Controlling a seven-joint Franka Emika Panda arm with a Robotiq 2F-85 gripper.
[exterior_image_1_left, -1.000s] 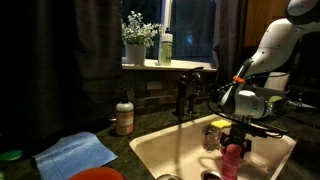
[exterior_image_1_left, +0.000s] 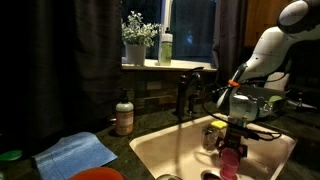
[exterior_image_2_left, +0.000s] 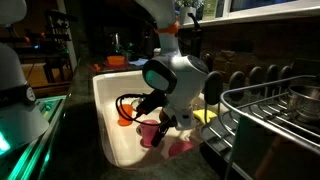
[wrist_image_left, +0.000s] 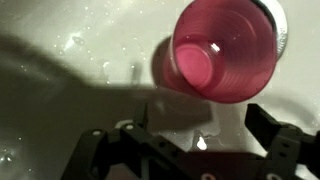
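A pink, translucent cup (wrist_image_left: 225, 45) fills the upper right of the wrist view, its open mouth toward the camera. It is in the white sink basin (exterior_image_2_left: 110, 90), where exterior view 2 shows the cup (exterior_image_2_left: 150, 132) beneath the arm. My gripper stands open close by, its two dark fingers wide apart with the cup beyond them, not between them. In exterior view 1, the gripper (exterior_image_1_left: 240, 138) reaches down into the sink right above the cup (exterior_image_1_left: 229, 163).
A metal can (exterior_image_1_left: 212, 135) and a yellow sponge (exterior_image_2_left: 205, 115) lie near the sink's back edge. The black faucet (exterior_image_1_left: 184, 95) rises behind it. A wire dish rack (exterior_image_2_left: 265, 110) crowds the side. Orange dishes (exterior_image_2_left: 126, 108) show in the basin.
The gripper has shifted slightly down and to the left in exterior view 1, and covers a little more of the cup's top. Everything else looks unmoved.
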